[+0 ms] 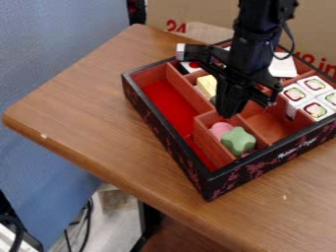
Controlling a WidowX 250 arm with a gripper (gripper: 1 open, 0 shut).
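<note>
A black box with red compartments (171, 108) sits on the wooden table. Its left compartment is empty red. A yellow piece (206, 85) lies in a middle compartment, and a pink piece (221, 129) and green piece (239, 141) share a front compartment. White pieces with red-and-green designs (309, 95) fill the right compartment. My black gripper (226, 104) hangs over the middle of the box, just behind the pink piece; whether its fingers are open or shut, or hold anything, is unclear.
Small white and dark blocks (190, 52) are at the back of the box, with a cardboard box (184, 15) behind. The wooden table (92, 89) is clear at left. Cables hang below the table's left edge.
</note>
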